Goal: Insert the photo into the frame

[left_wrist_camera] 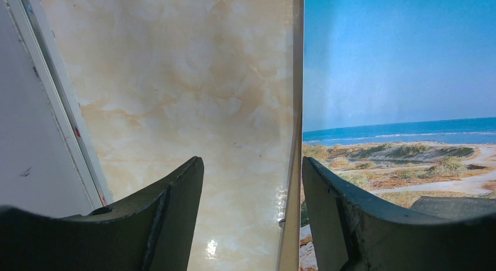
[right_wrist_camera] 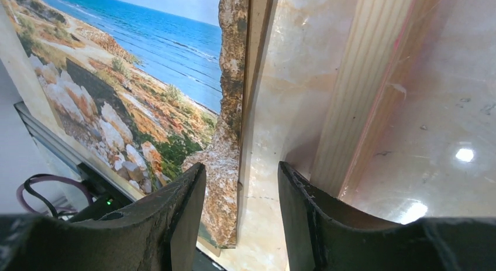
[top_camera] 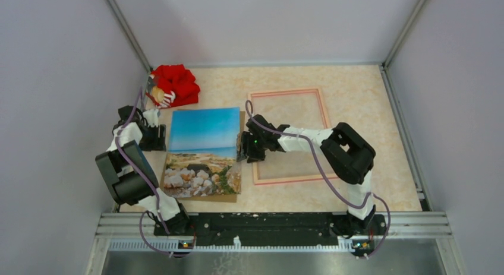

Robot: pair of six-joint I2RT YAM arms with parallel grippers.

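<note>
A beach photo (top_camera: 202, 171) lies on brown board left of the wooden frame (top_camera: 285, 179), which has a clear pane. My right gripper (top_camera: 242, 147) stands open at the photo's right edge, beside the frame's left bar (right_wrist_camera: 345, 107); in the right wrist view a narrow rocky strip (right_wrist_camera: 231, 60) printed in the photo runs along that edge. My left gripper is low at the photo's left edge, its fingers apart, with bare table and that edge visible between them.
A red cloth (top_camera: 178, 85) lies at the back left. The table (top_camera: 362, 97) is bare behind and right of the frame. Walls enclose the sides and back.
</note>
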